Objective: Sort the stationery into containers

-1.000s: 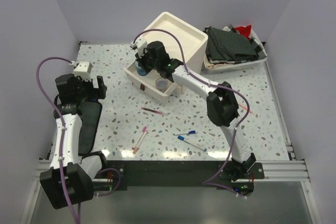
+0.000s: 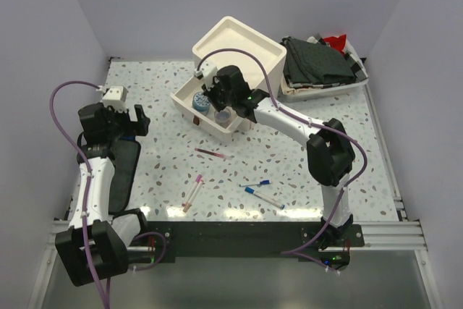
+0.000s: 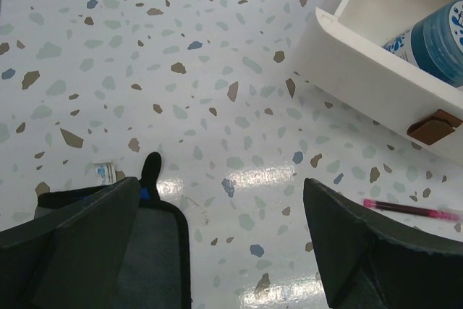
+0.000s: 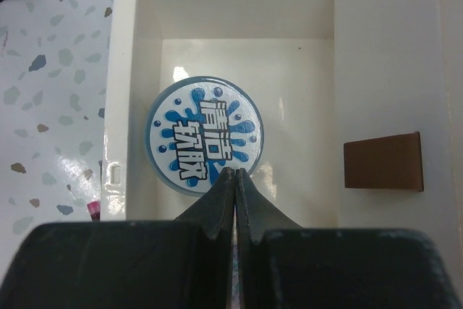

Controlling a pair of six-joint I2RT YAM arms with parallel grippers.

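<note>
In the top view, a white box with its drawer [image 2: 230,131] pulled out holds a blue-lidded tub [image 2: 201,102] and a clear round container [image 2: 222,116]. My right gripper is shut over the drawer, nothing visible between its fingers; its tips overlap the lid's edge in the right wrist view, contact unclear. My left gripper hangs open and empty above the upper end of a black case [image 2: 126,173]. On the table lie a dark-red pen [image 2: 210,153], two pink-and-white pens [image 2: 192,192], a short blue-capped pen [image 2: 255,183] and a blue-capped marker [image 2: 265,197].
Behind the drawer rises the white box's open top [image 2: 242,45]. A white bin [image 2: 325,91] with dark cloth and a red item stands at the back right. Clear table lies between the black case and the drawer, and at the lower right.
From above the blue-lidded tub, my right gripper has shifted right and toward the table's front, uncovering more of the tub. The right forearm now covers an orange pen at right. The left arm barely moved.
</note>
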